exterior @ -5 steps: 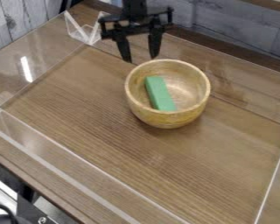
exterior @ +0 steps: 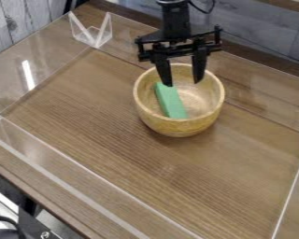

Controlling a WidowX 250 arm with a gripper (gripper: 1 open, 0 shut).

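Observation:
A round light-wooden bowl (exterior: 194,114) sits near the middle of the table, holding a green block (exterior: 170,101) lying lengthwise on its left side. My black gripper (exterior: 174,63) hangs over the back part of the bowl, open, its two dark fingers spread, with nothing seen between them.
The wooden table (exterior: 102,177) is clear to the left, front and right. A small white wire-like object (exterior: 91,34) stands at the back left, near the table's edge. A black cable or object lies at the lower left corner.
My gripper has come forward and down from the back of the table to over the bowl. The bowl and green block look unshifted in the view.

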